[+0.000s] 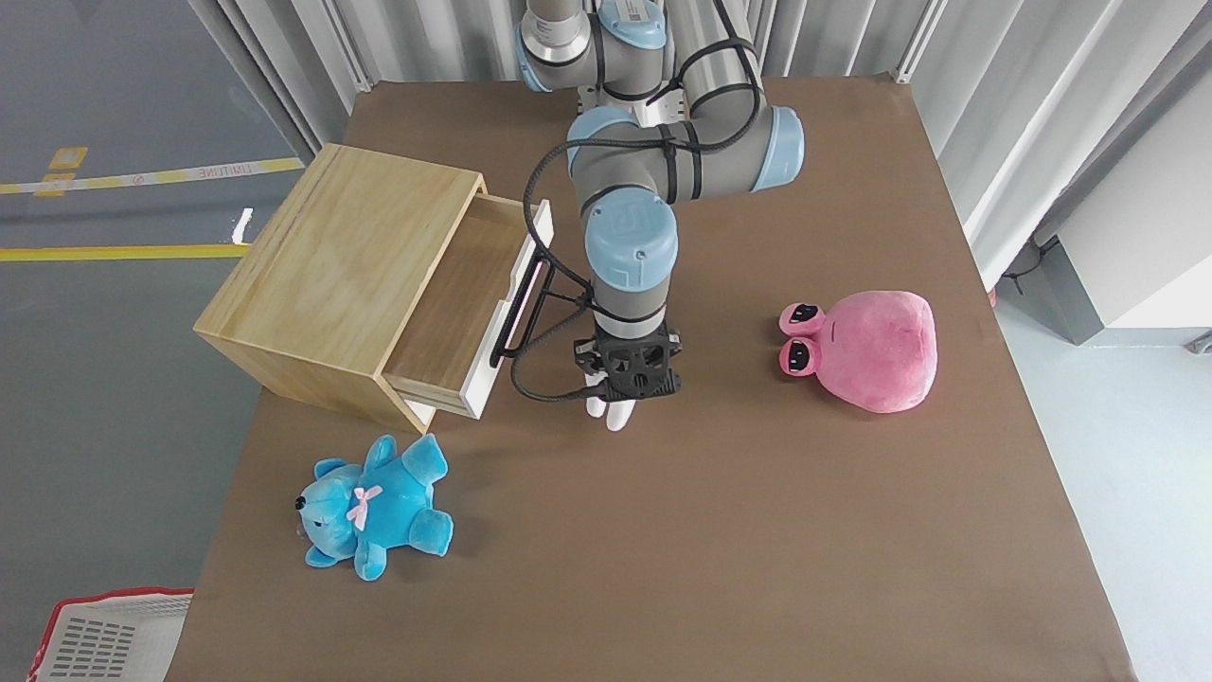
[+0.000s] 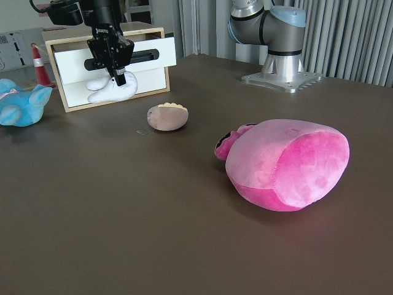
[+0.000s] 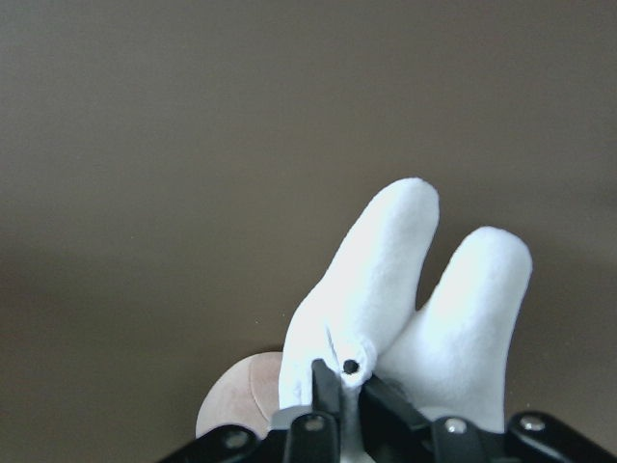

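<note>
My gripper (image 1: 625, 369) is shut on a white plush toy (image 3: 463, 328), held above the table beside the wooden drawer box (image 1: 329, 250). In the left view the white plush (image 2: 113, 89) hangs in front of the open drawer's white front (image 2: 147, 52). In the wrist view two long white plush parts stick out from my fingers, and a beige plush (image 3: 241, 395) lies below, partly hidden. That beige plush (image 2: 167, 117) rests on the table near the box in the left view. The open drawer's visible inside (image 1: 454, 296) is empty.
A blue teddy (image 1: 386, 511) lies front left of the box and a pink plush (image 1: 875, 347) lies to the right. The front middle of the table (image 1: 682, 568) is clear. A white basket (image 1: 108, 637) stands off the table at lower left.
</note>
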